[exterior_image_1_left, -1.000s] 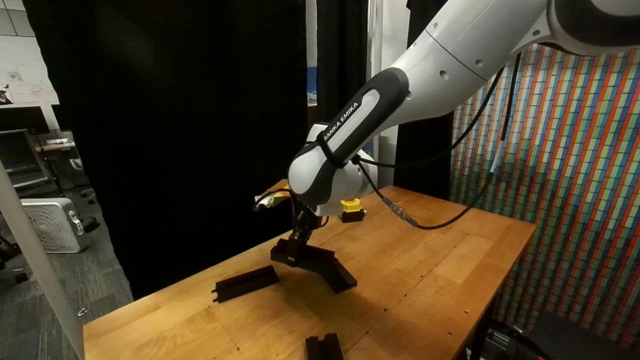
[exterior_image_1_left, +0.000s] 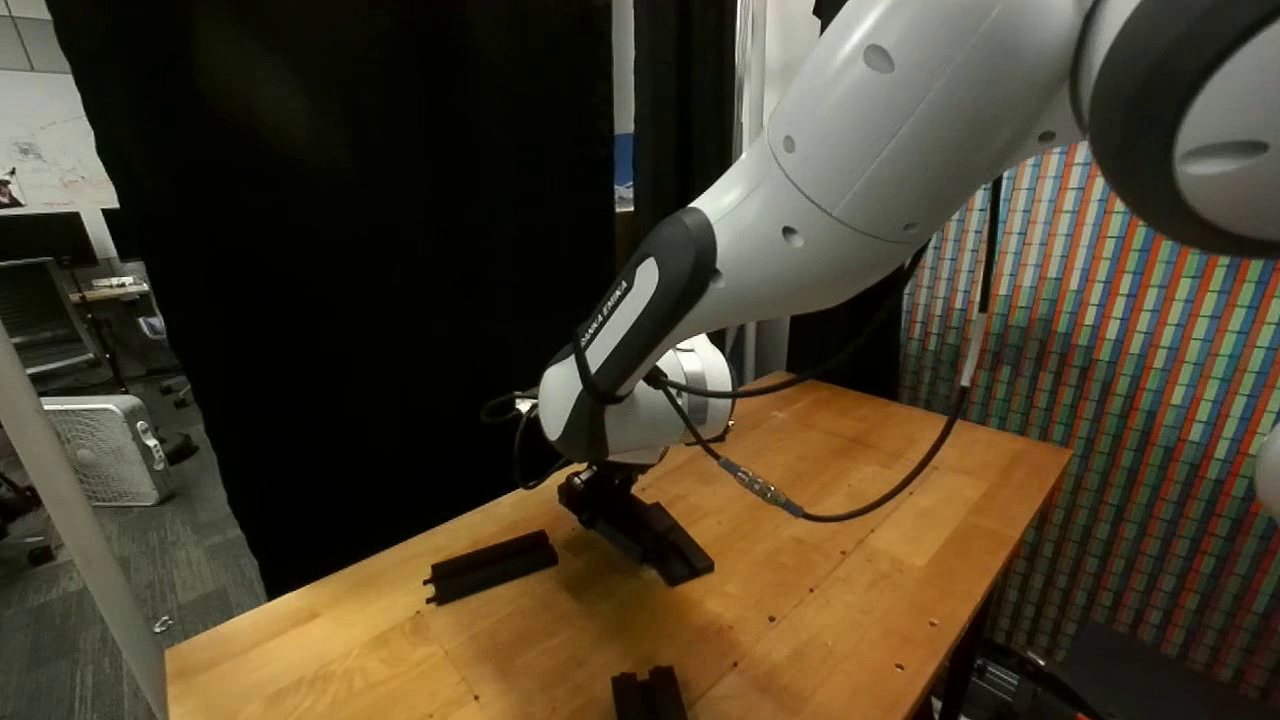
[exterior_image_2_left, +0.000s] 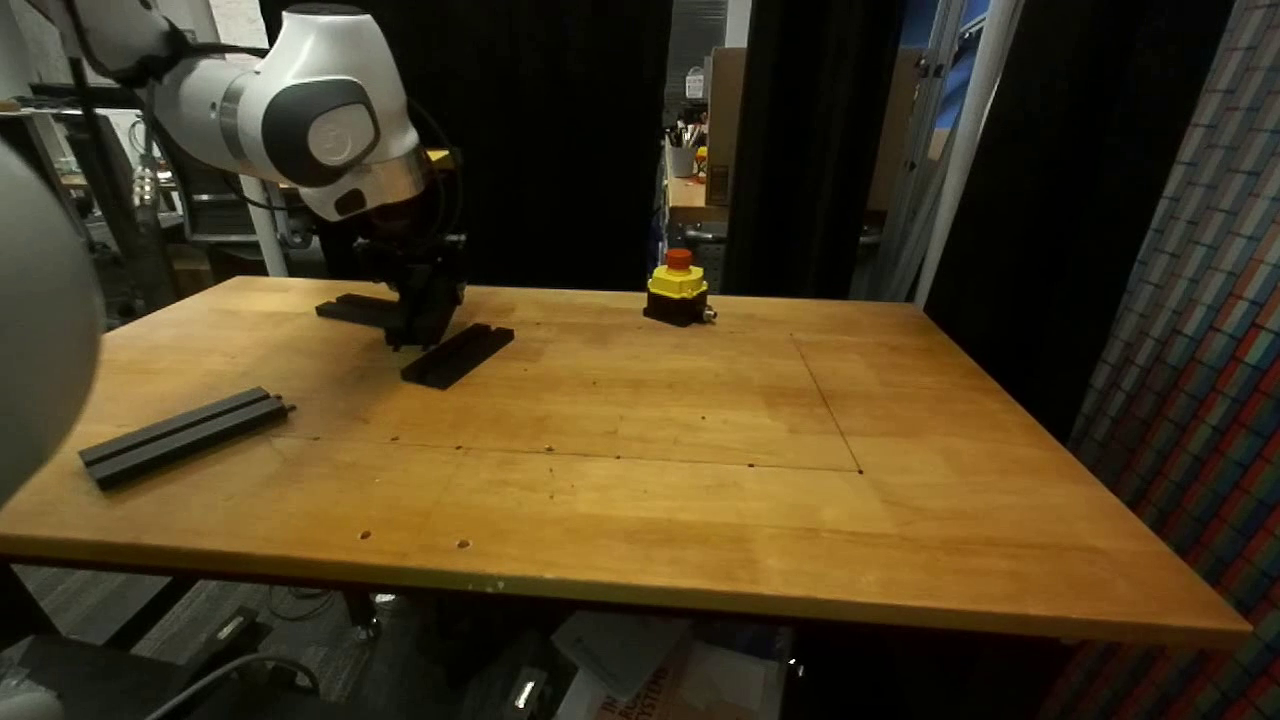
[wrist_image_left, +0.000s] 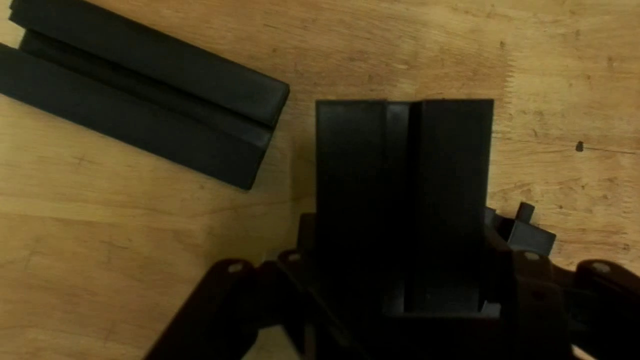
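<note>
In the wrist view my gripper is shut on a black grooved block (wrist_image_left: 450, 162) whose far end points up the frame. A second grooved block (wrist_image_left: 138, 90) lies flat on the table at upper left there. From behind the held block, at lower right, pokes the pegged end of another black piece (wrist_image_left: 531, 237). In exterior view 2 the gripper (exterior_image_2_left: 420, 330) is low over the table, close beside a block (exterior_image_2_left: 462, 356); dark on dark, I cannot tell whether the held block touches it.
Another grooved block (exterior_image_2_left: 180, 438) lies at the table's near left, and one more (exterior_image_2_left: 356, 310) behind the gripper. A yellow and black box with a red button (exterior_image_2_left: 678, 288) stands at the back. The wooden table (exterior_image_2_left: 720, 528) is clear at centre and right.
The arm has come lower and a little to the left in exterior view 1. The held block has turned, now lying near the line of the right-hand block. The other blocks have not moved.
</note>
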